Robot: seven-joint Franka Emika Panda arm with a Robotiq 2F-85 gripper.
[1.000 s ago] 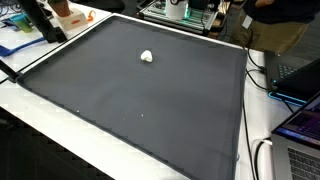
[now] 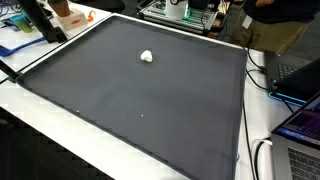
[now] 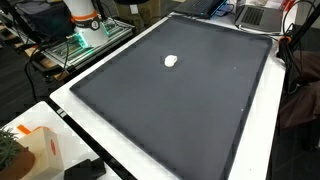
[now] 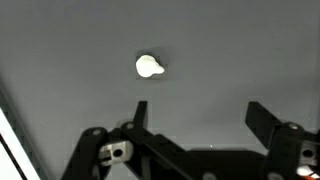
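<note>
A small white object (image 2: 147, 56) lies alone on the dark grey mat, toward its far side in exterior view 1. In exterior view 2 the same white object (image 3: 170, 61) sits in the mat's upper middle. From above, the wrist view shows this white object (image 4: 149, 66) as a rounded blob with a short point on one side. My gripper stands open over the mat, its two dark fingers wide apart. Only bare mat shows between them, and the white object is ahead of the left finger, apart from it.
The dark mat (image 3: 160, 110) is otherwise clear, on a white table. Laptops (image 2: 298, 135) and cables line the right side in exterior view 1. Orange and blue items (image 2: 68, 15) crowd the far left corner. A potted plant (image 3: 14, 155) stands at the lower left of exterior view 2.
</note>
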